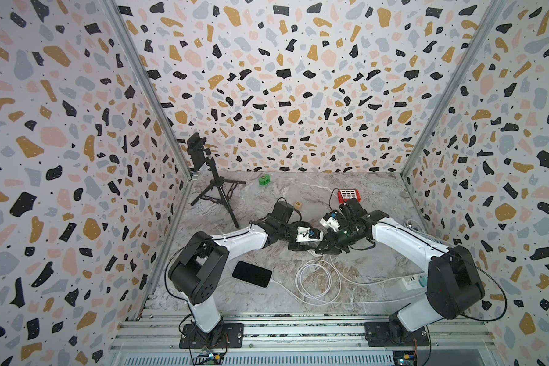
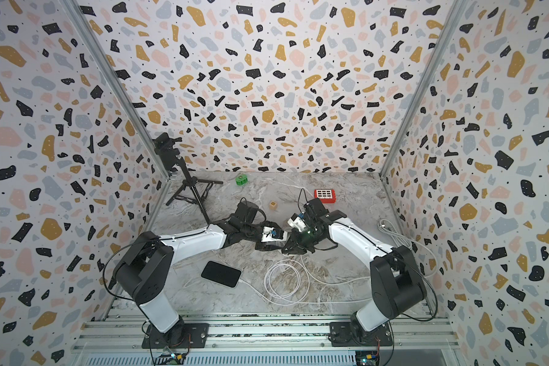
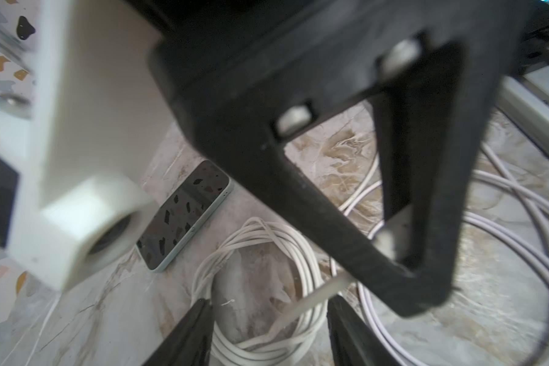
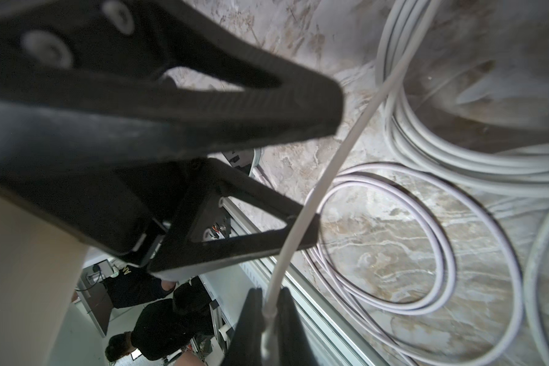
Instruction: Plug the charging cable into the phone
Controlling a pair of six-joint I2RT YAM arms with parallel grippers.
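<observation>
The phone (image 1: 252, 274) lies flat, dark screen up, left of the coiled white charging cable (image 1: 314, 280). A white strand (image 1: 280, 283) runs close to the phone's right edge; whether it touches cannot be told. My right gripper is shut on a length of white cable (image 4: 341, 152) above the table. Across that strand, my left gripper stands part open, its fingers apart; in the left wrist view the strand (image 3: 311, 300) crosses the view between its fingertips. A plug end is not clearly visible.
Both grippers are very close together over the coils, the right gripper filling much of the left wrist view. A white power strip (image 1: 412, 281) sits at right, a tripod (image 1: 217, 183) at back left. A red-and-white box (image 1: 348, 195) stands behind the right arm.
</observation>
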